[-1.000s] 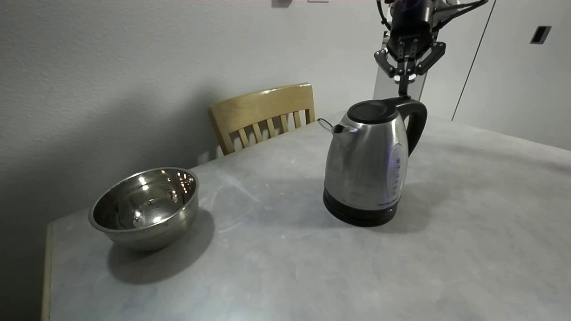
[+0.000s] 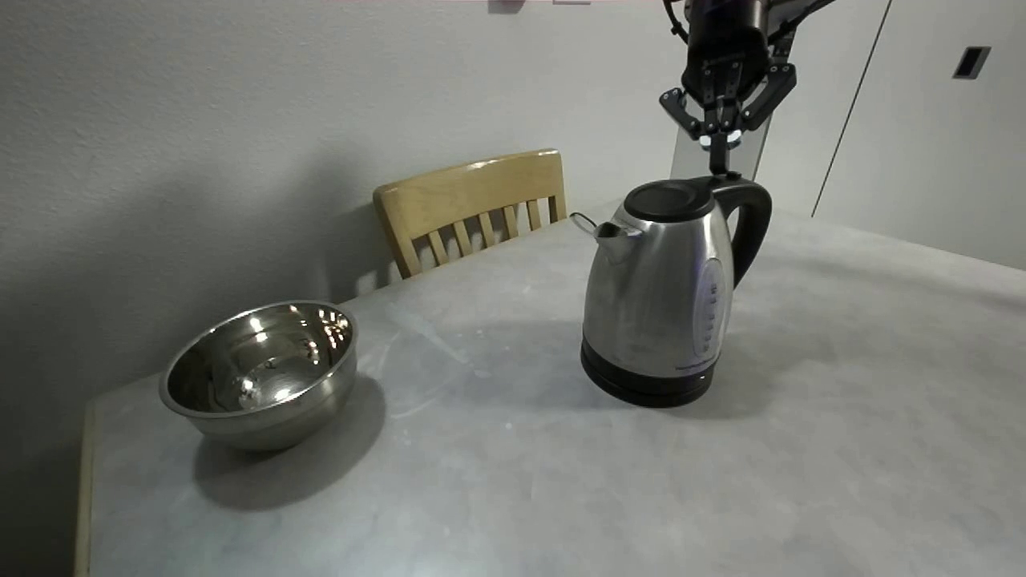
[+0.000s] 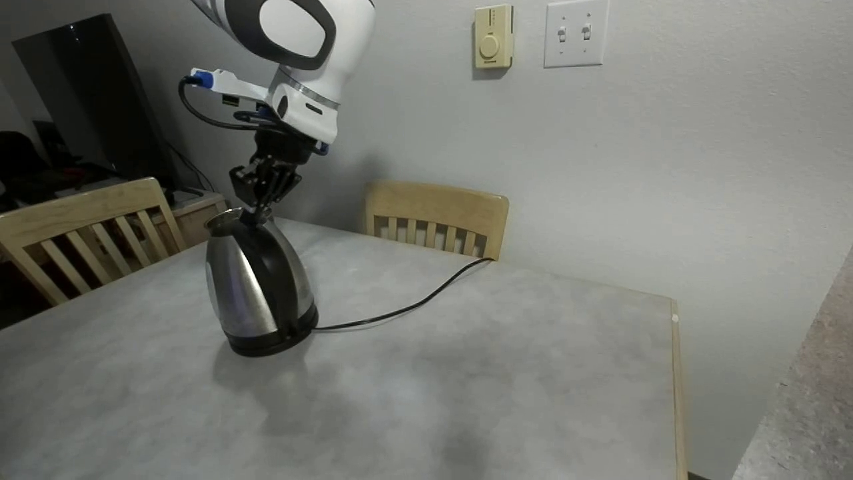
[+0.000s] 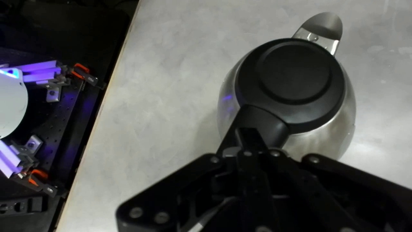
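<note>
A steel kettle [image 2: 654, 298] with a black base stands upright on the table, its black lid [image 4: 295, 73] down. Its black handle [image 2: 755, 221] points away from the spout. My gripper [image 2: 719, 169] is shut and points downward, its fingertips at the top of the handle, close behind the lid; nothing shows between them. In the wrist view the dark fingers [image 4: 250, 139] overlap the handle top, and whether they press on it is hard to tell. From the other side, the gripper [image 3: 254, 215] also meets the handle's upper end.
An empty steel bowl [image 2: 264, 370] sits near the table's left edge. A black cord [image 3: 408, 308] runs from the kettle's base to the table edge. Wooden chairs [image 3: 438, 207] stand behind the table. Between bowl and kettle the tabletop is clear.
In exterior view 1 the gripper has shifted slightly left and leans differently, its fingertips still at the handle top. The handle's outer edge appears slightly farther right. The bowl has not moved.
</note>
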